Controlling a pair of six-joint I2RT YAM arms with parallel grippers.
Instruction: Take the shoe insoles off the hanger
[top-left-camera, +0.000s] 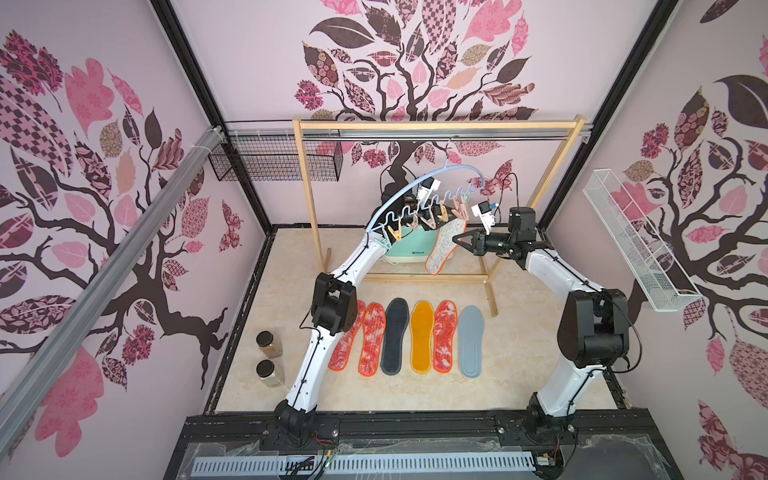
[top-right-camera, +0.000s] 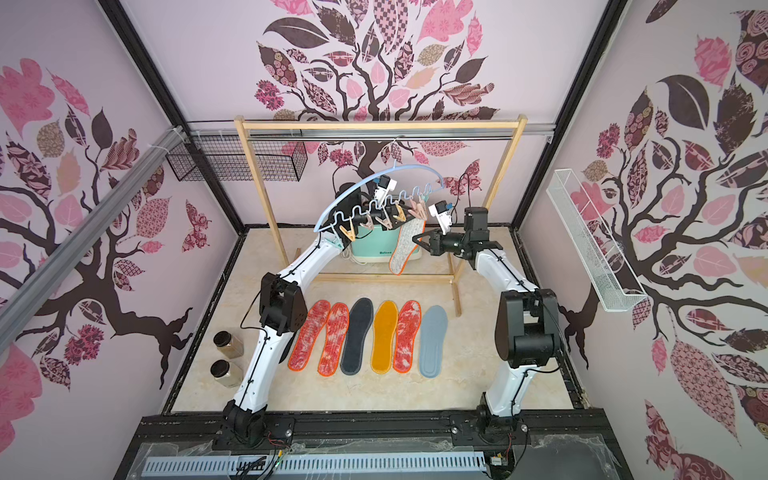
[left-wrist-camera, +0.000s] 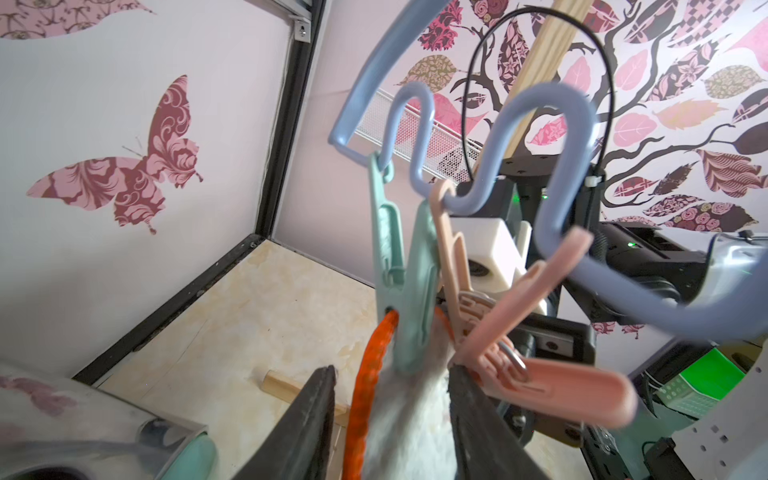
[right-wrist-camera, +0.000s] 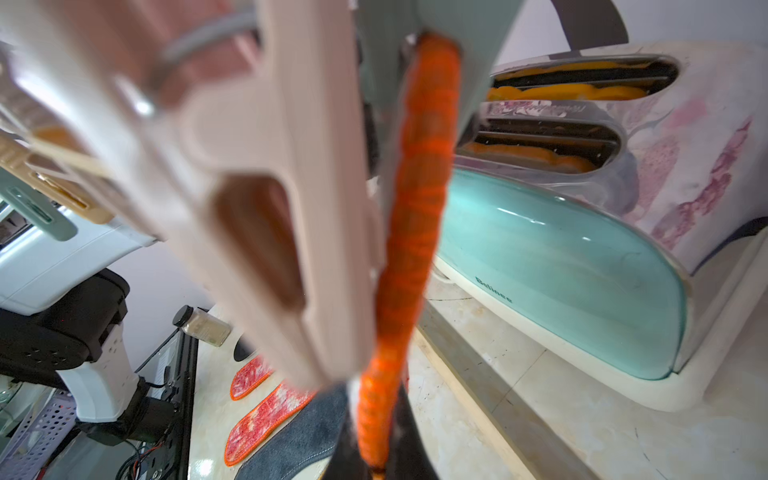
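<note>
The whitish insole with an orange edge (top-left-camera: 445, 249) hangs tilted at the right end of the blue hanger (top-left-camera: 404, 192). Its top is in a mint clip (left-wrist-camera: 404, 272). Whether the pink clip (left-wrist-camera: 520, 336) beside it bites the insole, I cannot tell. In the left wrist view, my left gripper is open, its fingers on either side of the insole just below the clips. Low on the right wrist view, my right gripper is shut on the insole's orange edge (right-wrist-camera: 412, 232); top left shows it at the insole's right side.
Several insoles, such as the yellow one (top-left-camera: 421, 336), lie in a row on the table. The mint toaster (right-wrist-camera: 560, 272) stands behind the hanging insole. A wooden frame (top-left-camera: 440, 125) surrounds the hanger. Two jars (top-left-camera: 269, 344) stand front left; the front right table is clear.
</note>
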